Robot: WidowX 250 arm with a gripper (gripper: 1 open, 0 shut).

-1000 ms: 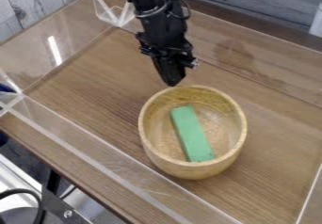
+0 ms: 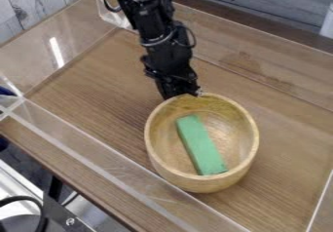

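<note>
A black robot arm reaches from the top of the view down to the middle, where my gripper (image 2: 180, 88) is shut, with nothing visible between its fingers, at the back rim of a round tan bowl (image 2: 240, 129). Whether it touches the rim is hard to tell. A long green block (image 2: 200, 143) lies inside the bowl.
The wooden table (image 2: 92, 95) is bare left and right of the bowl. Clear plastic edging runs along the left and front. Black cables lie at the lower left.
My gripper has moved down toward the bowl's back rim, and the arm has shifted slightly left. The bowl and green block have shifted slightly toward the front right.
</note>
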